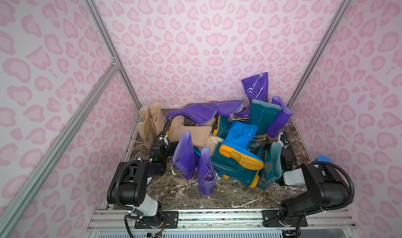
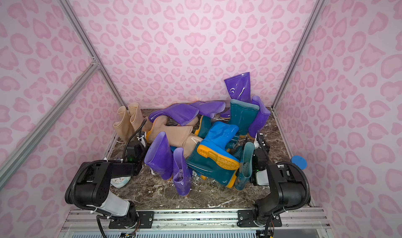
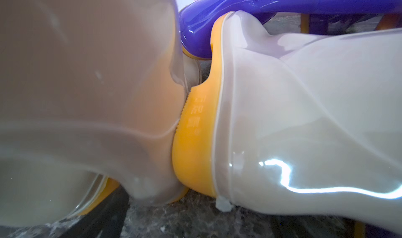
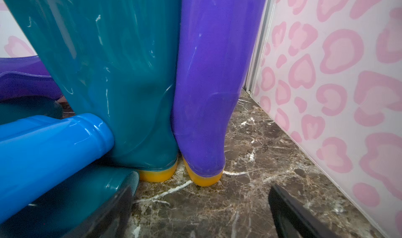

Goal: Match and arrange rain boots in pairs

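Observation:
Two beige boots (image 1: 150, 123) stand upright together at the back left. My left gripper is open low by the floor, in front of these and a lying beige boot (image 3: 301, 120) with a yellow sole; its fingers are empty. Lying purple boots (image 1: 196, 112) stretch along the back. A purple pair (image 1: 194, 164) stands upright at front center. A blue boot (image 1: 240, 141) with orange sole lies over teal boots (image 1: 234, 169). On the right, my right gripper is open before an upright teal boot (image 4: 121, 79) and a purple boot (image 4: 209, 83), touching neither.
Another teal boot (image 1: 273, 164) stands near the right arm, close to its gripper. At the back right a glossy purple boot (image 1: 256, 85) rises behind the teal one. Bare marble floor (image 4: 268, 162) shows beside the right wall and along the front.

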